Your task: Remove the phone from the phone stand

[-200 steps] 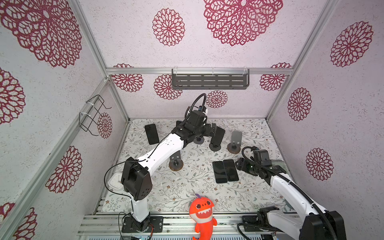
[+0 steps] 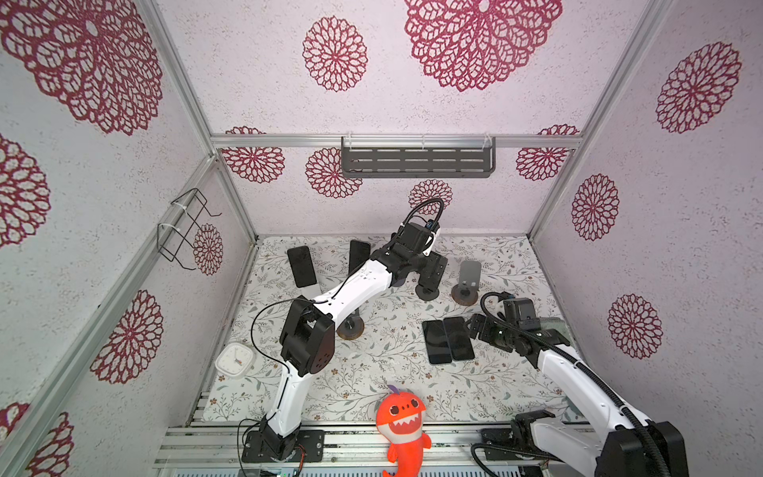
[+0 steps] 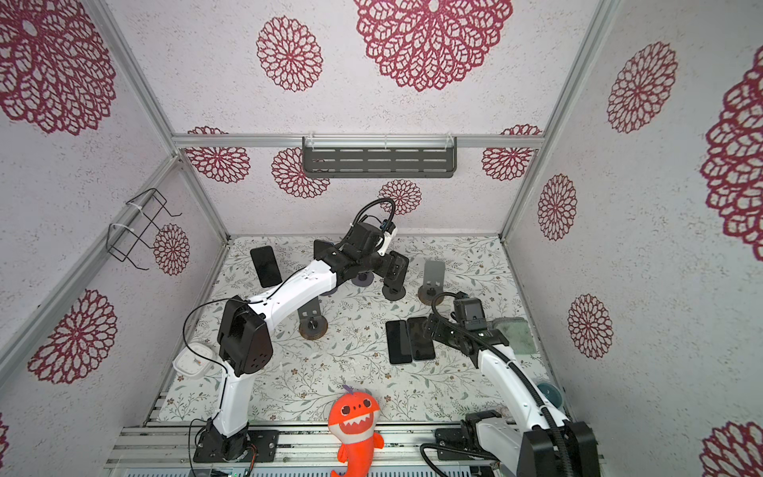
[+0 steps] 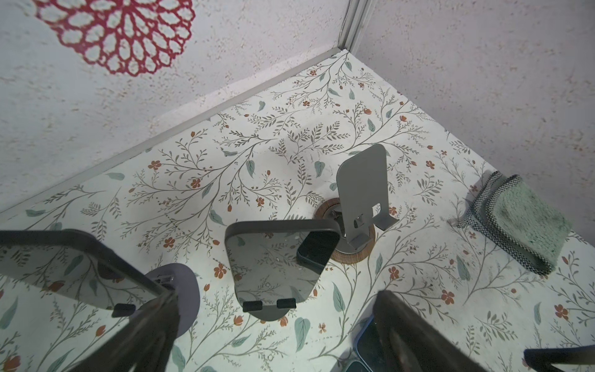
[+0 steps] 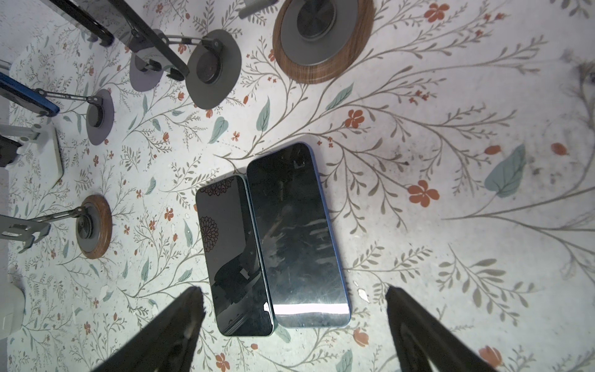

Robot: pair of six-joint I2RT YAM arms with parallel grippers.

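Observation:
A dark, glossy phone [image 2: 431, 274] leans on a phone stand at the back centre, its face mirroring the table in the left wrist view [image 4: 272, 266]. My left gripper [image 2: 435, 262] is open just over that phone. In its wrist view one finger [image 4: 152, 331] is on either side of the phone, with clear gaps and nothing held. Open and empty, my right gripper [image 2: 474, 324] hovers by two phones lying flat side by side, a narrower one [image 5: 235, 254] and a larger one [image 5: 297, 235].
An empty grey stand [image 2: 469, 274] on a wooden base is right of the leaning phone. More phones on stands, such as one at the back left [image 2: 302, 266], line the rear. Another empty stand [image 3: 311, 318] is front left. A green cloth [image 4: 520, 223] lies at the right.
My left arm has swung right, bringing its open gripper from left of the leaning phone to over it. The right arm and the phones look unmoved.

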